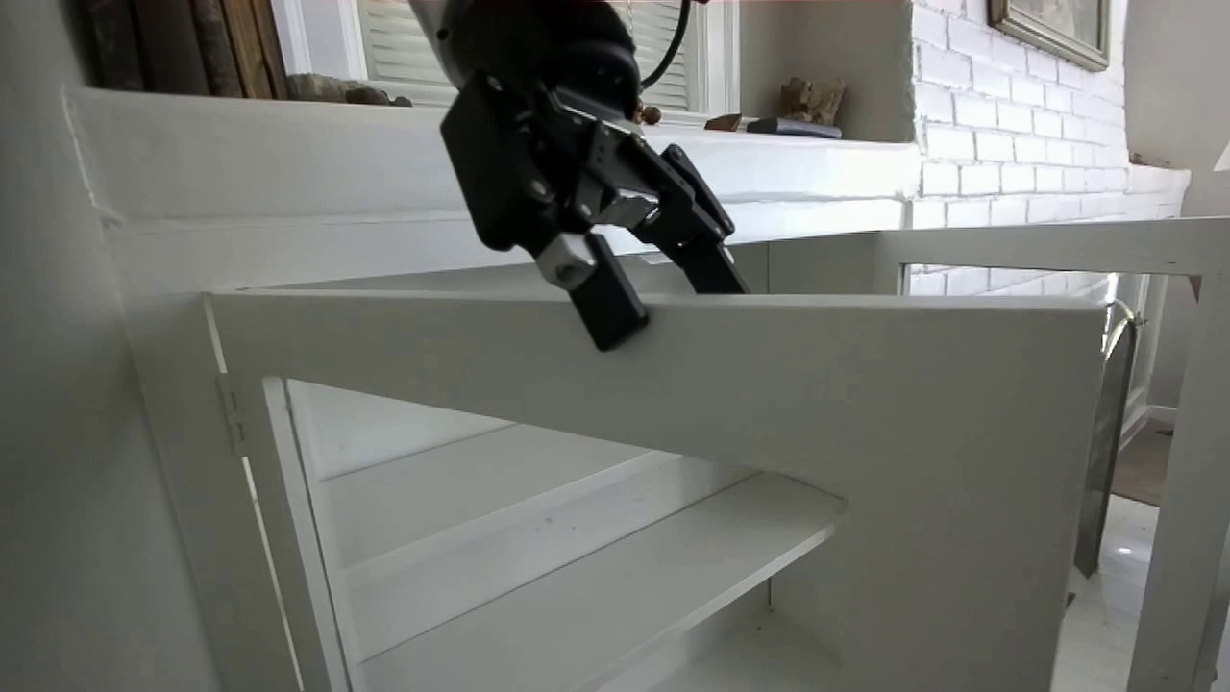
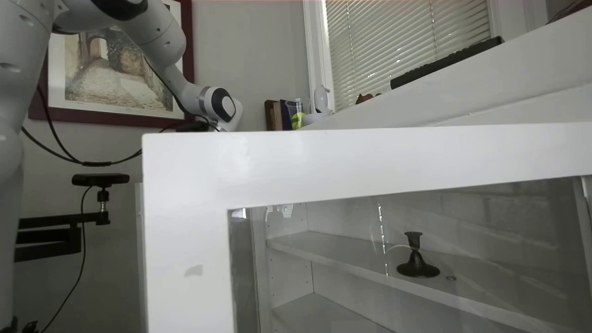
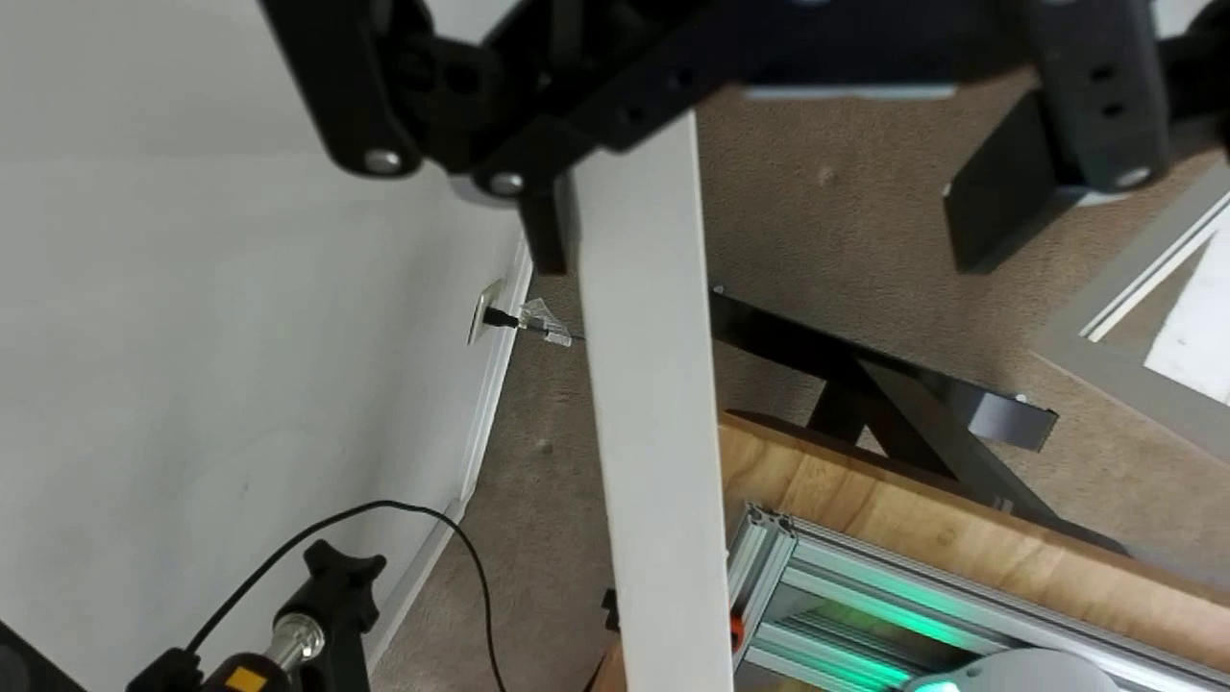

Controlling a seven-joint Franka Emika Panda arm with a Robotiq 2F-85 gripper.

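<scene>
A white framed cabinet door point(image 1: 876, 358) stands ajar, hinged at the left in exterior view 1. My black gripper point(image 1: 671, 302) straddles its top rail with fingers apart, one finger point(image 1: 607, 302) over the near face and the other behind the rail. In the wrist view the door's top edge point(image 3: 651, 381) runs between the spread fingers, close to the left finger point(image 3: 544, 231) and well away from the right finger point(image 3: 1003, 190). Whether the left one touches the wood I cannot tell. Exterior view 2 shows the arm point(image 2: 191, 97), but a white door frame point(image 2: 360, 155) hides the gripper.
Inside the cabinet are white shelves point(image 1: 669, 554), with a dark candlestick point(image 2: 416, 261) visible through glass. Another white door frame point(image 1: 1049, 244) stands open at the right. A ledge point(image 1: 796, 167) runs behind the gripper. A wall point(image 3: 231, 346) lies left of the door in the wrist view.
</scene>
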